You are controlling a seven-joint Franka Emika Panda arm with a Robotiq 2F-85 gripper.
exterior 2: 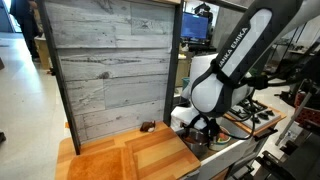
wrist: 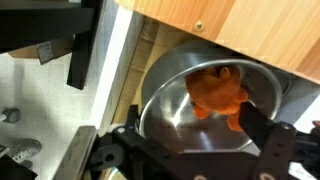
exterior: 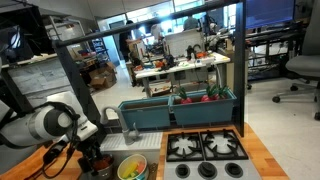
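Note:
A round metal bowl [wrist: 178, 122] fills the middle of the wrist view. Lying in it is a soft-looking orange thing [wrist: 215, 90], toward the far side. My gripper is above the bowl and open, its dark fingers set wide apart with nothing visible between them. From outside, the gripper [exterior: 102, 162] hangs low over the sink area at the left of the counter, and the bowl is hard to make out there. In exterior view 2 the gripper [exterior 2: 205, 132] is partly lost among the arm and sink items.
A bowl of colourful items [exterior: 132, 166] stands close to the gripper's right, near the faucet [exterior: 120, 117]. Farther right is the stove top [exterior: 205, 147]. Behind it sits a blue-green bin [exterior: 203, 112] with red items. Wooden board [wrist: 240, 25] borders the metal bowl.

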